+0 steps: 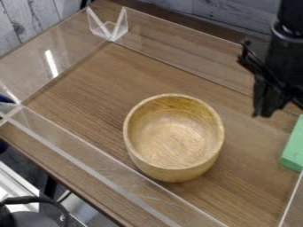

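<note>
The black gripper [267,99] is raised at the upper right, blurred; nothing shows in its fingers, and I cannot make out how they stand. Below it at the right edge a green object [289,149] lies on the wooden table. A round light wooden bowl [173,136] stands in the middle of the lower half, apparently empty.
A small clear plastic container [108,27] stands at the back left. The wooden table [83,89] is otherwise clear on the left and across the back. A dark object [24,215] sits at the lower left corner.
</note>
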